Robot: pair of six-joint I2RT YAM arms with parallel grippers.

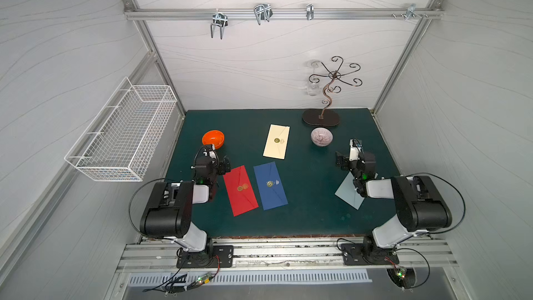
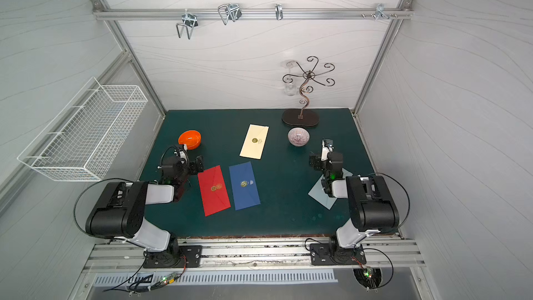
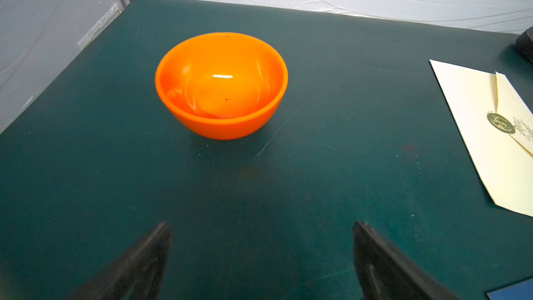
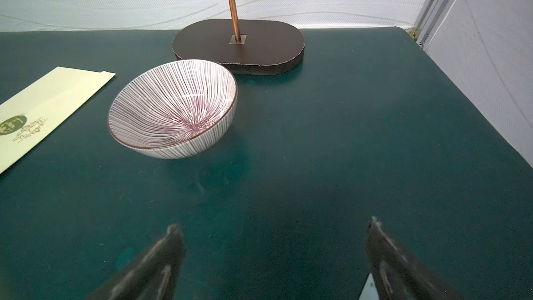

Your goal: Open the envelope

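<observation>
Several envelopes lie flat on the dark green table. The red envelope is just right of the left arm, with the blue envelope beside it. Farther back lies the cream envelope, its round seal showing in both wrist views. A pale blue envelope is partly hidden beneath the right arm. My left gripper stands open and empty above bare table, in front of the orange bowl. Over at the right, my right gripper is likewise open, its fingers wide apart with nothing between them.
An orange bowl stands at the back left. At the back right are a striped bowl and a metal stand on a dark base. A white wire basket hangs on the left wall. Between the blue and pale blue envelopes the table is clear.
</observation>
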